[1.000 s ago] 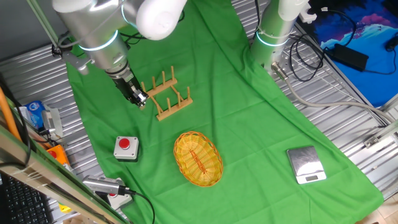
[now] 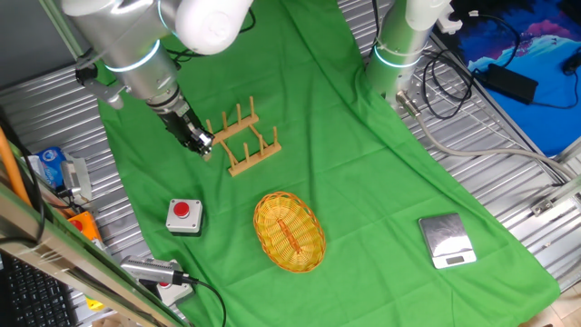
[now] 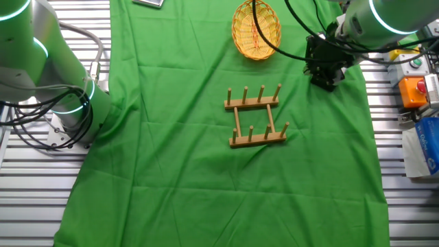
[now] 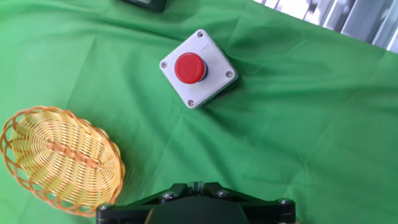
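My gripper [image 2: 207,153] hangs above the green cloth, just left of the wooden peg rack [image 2: 243,145] in exterior view 1. At the bottom of the wrist view the gripper is shut, its black fingers meeting with nothing visible between them. A grey box with a red push button [image 4: 196,68] lies ahead of it in that view. To the lower left there is an empty oval wicker basket [image 4: 65,165]. Exterior view 2 shows the rack [image 3: 256,122] with upright pegs and nothing on it.
A small silver scale [image 2: 447,241] lies at the right of the cloth. The base of my own arm [image 2: 397,64] stands at the back right. A grey cylindrical device [image 2: 152,271] with a cable sits at the lower left. Between basket and scale, the cloth is clear.
In exterior view 1 the arm has shifted slightly to the left, with the gripper drifting a little away from the rack. Rack, basket, button box and scale have stayed put.
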